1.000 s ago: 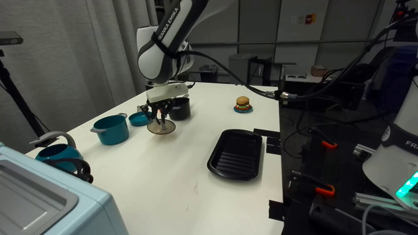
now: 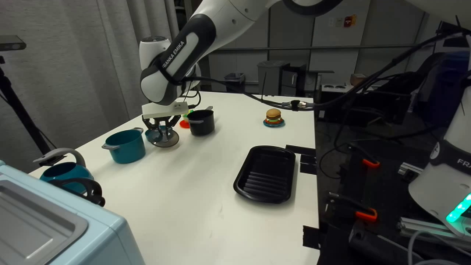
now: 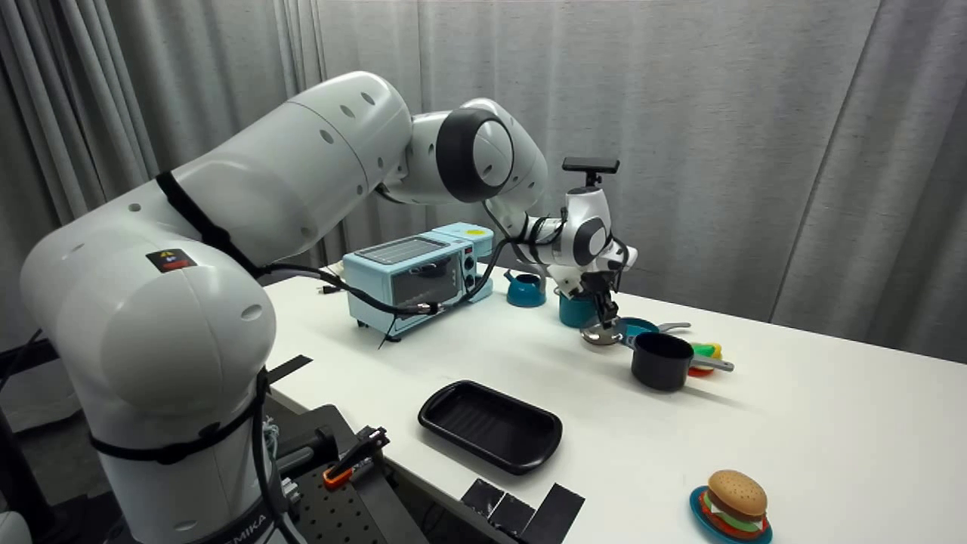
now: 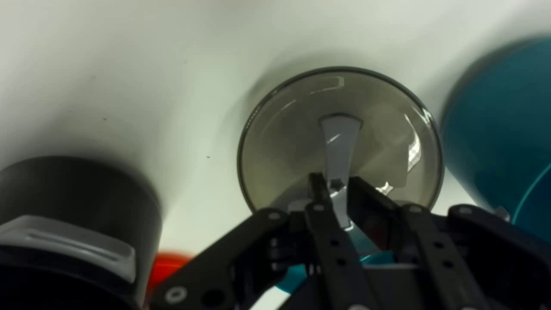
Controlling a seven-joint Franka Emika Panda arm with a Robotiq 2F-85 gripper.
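In the wrist view a round glass lid (image 4: pixel 289 134) with a dark rim and a grey handle (image 4: pixel 339 137) lies below my gripper. The fingers are shut on the handle. Exterior view 1 shows the lid (image 2: pixel 169 140) over the table, beside the tall teal pot (image 2: pixel 128 148) and in front of the teal pan (image 2: pixel 152 134), which it partly covers from sight. Whether the lid touches the table is hard to tell. From the other side, the lid (image 3: pixel 602 334) appears close in front of the teal pan (image 3: pixel 638 326).
A black saucepan (image 2: pixel 202 123) stands just right of the lid. The teal kettle (image 2: pixel 68 170) and light blue toaster oven (image 3: pixel 412 272) are to the left. A black tray (image 2: pixel 265 174) and a toy burger (image 2: pixel 273 115) sit apart; the table's middle is clear.
In exterior view 1 my gripper and the lid have moved left, away from the black saucepan toward the teal pot. The other objects have stayed in place.
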